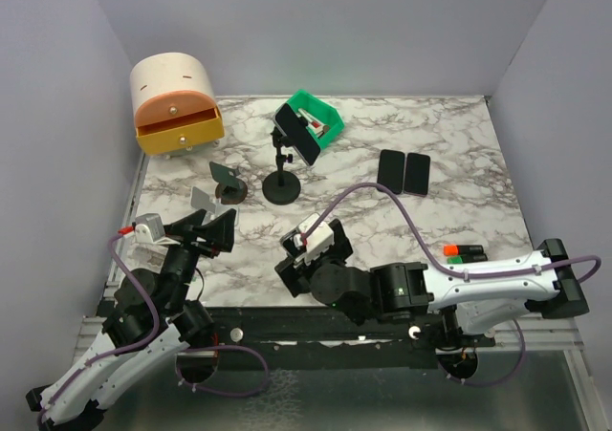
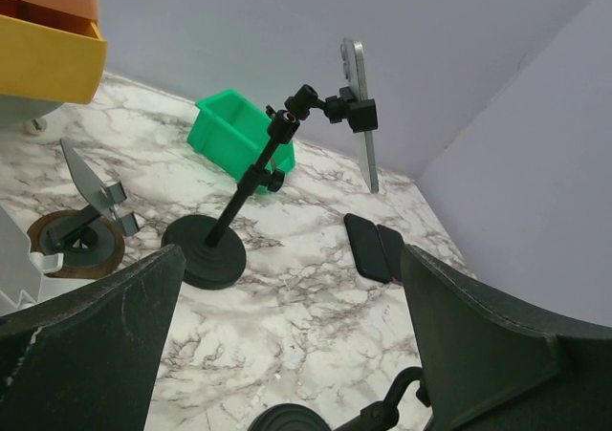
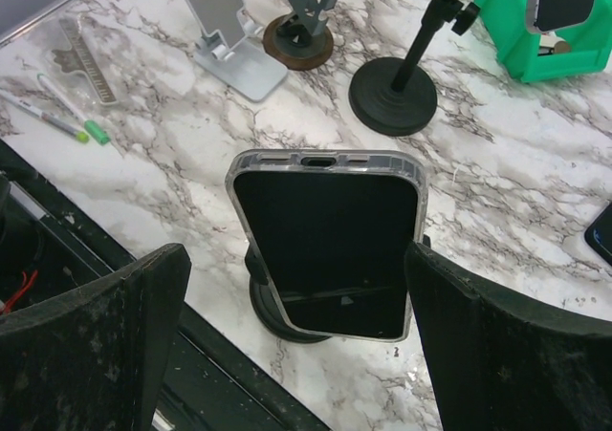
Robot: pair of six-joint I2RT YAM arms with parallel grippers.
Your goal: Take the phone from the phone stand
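A black phone in a clear case (image 3: 325,249) sits upright on a stand with a round black base (image 3: 273,312), right in front of my open right gripper; in the top view that gripper covers it. Another phone (image 1: 296,135) is held high on a tall black stand (image 1: 281,188) at the back. My left gripper is open at the left front, with nothing between its fingers.
Empty small stands (image 1: 226,183) stand at the left, a drawer box (image 1: 172,77) behind them, a green basket (image 2: 220,135) at the back. Two phones (image 1: 390,171) lie flat at the right. The marble middle right is clear.
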